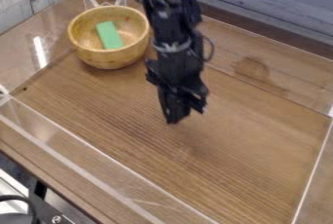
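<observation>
The black robot arm comes down from the top centre to my gripper (176, 106), low over the middle of the wooden table. The gripper is blurred; no held object can be made out, and whether its fingers are open or shut is unclear. A wooden bowl (131, 53) with a green block (107, 34) inside stands at the upper left, apart from the gripper.
The wooden table (235, 169) is bare around the gripper and across the front and right. Pale walls border it at the back and sides. A black cable lies at the lower left corner outside it.
</observation>
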